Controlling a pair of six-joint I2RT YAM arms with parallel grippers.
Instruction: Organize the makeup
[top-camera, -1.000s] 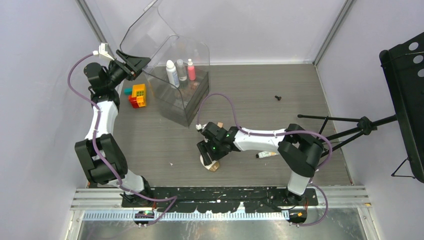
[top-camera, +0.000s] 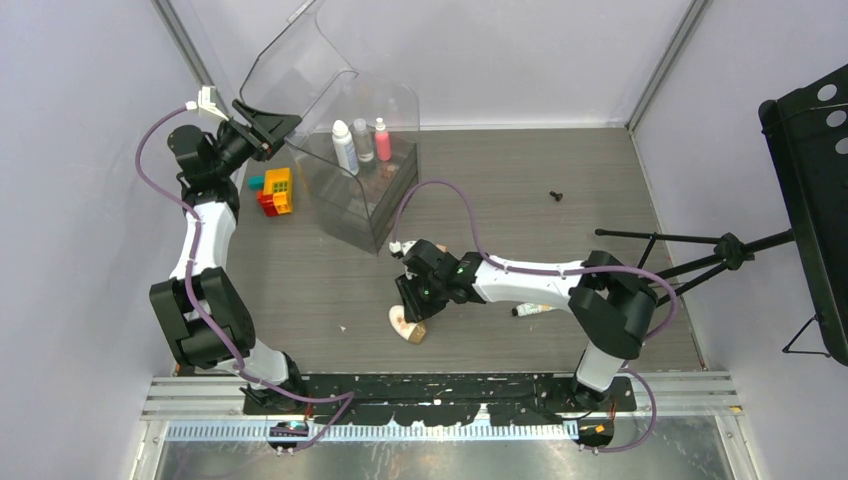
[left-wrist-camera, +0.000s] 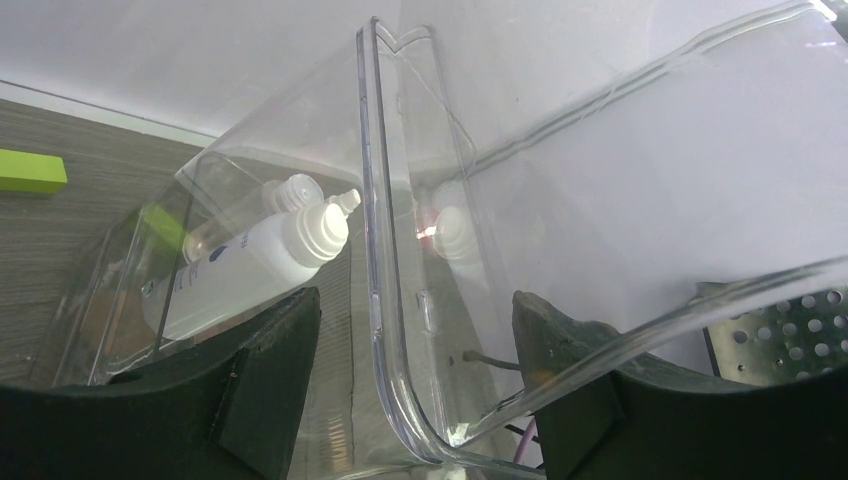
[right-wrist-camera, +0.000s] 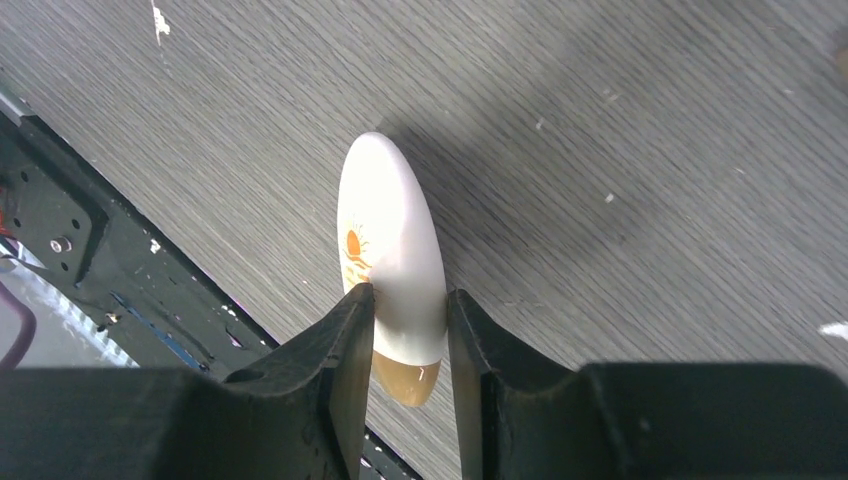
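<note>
A clear acrylic organizer (top-camera: 340, 210) with raised lid holds a white bottle (top-camera: 343, 145), a clear bottle (top-camera: 363, 142) and a pink bottle (top-camera: 382, 140). My left gripper (top-camera: 290, 125) is at the lid, its fingers part open around the clear lid edge in the left wrist view; whether they grip it is unclear. My right gripper has its fingertips around the white cap of an oval cosmetic item (right-wrist-camera: 395, 230) with tan base on the table; contact on both sides looks close, but a firm hold is unclear. A tube (top-camera: 532, 309) lies under the right arm.
Toy blocks (top-camera: 277, 190) sit left of the organizer. A small dark object (top-camera: 556, 195) lies at the right. A black stand (top-camera: 730, 250) occupies the right side. The table's back-right area is mostly clear.
My right gripper and the cosmetic item have shifted slightly left since a second ago, with more of the item showing from above. The left arm has not visibly moved.
</note>
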